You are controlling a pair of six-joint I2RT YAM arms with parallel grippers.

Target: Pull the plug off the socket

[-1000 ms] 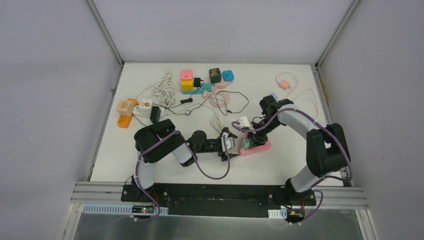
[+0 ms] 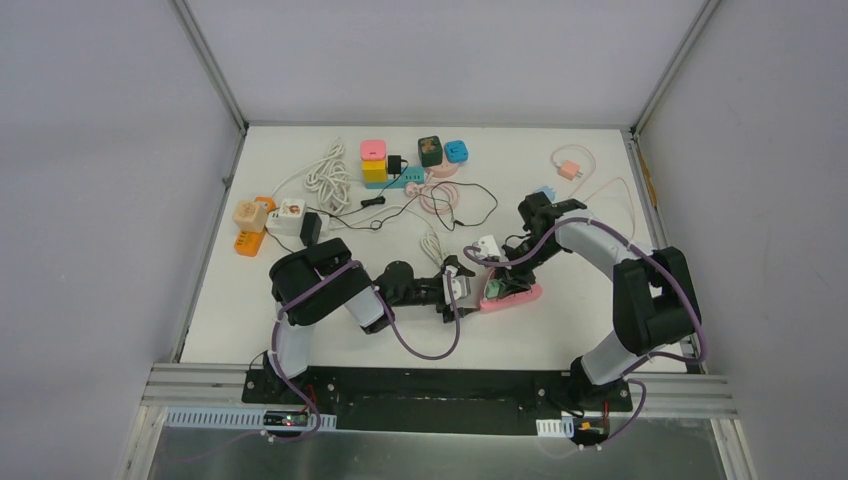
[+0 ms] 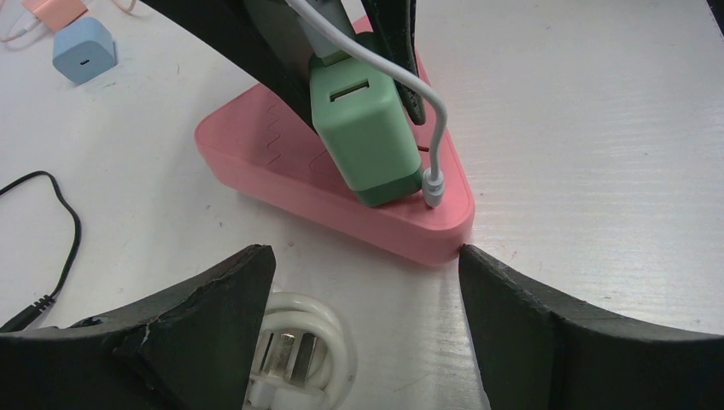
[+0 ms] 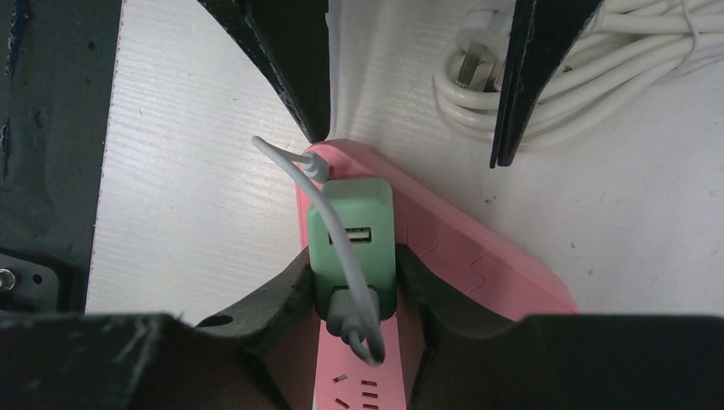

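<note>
A pink power strip [image 3: 341, 213] lies on the table, with a green plug adapter [image 3: 363, 128] on it and a pale cable [image 3: 435, 162] running over the adapter. My right gripper is shut on the green adapter, its fingers on either side. My left gripper stands open beside the near end of the strip, the pink corner just beyond its fingertips and nothing between them.
Coiled white cable [image 4: 580, 85] lies near the left gripper. Chargers, other strips and tangled cables [image 2: 330, 180] fill the back and left of the table. A blue cube [image 3: 83, 51] lies beyond the pink strip.
</note>
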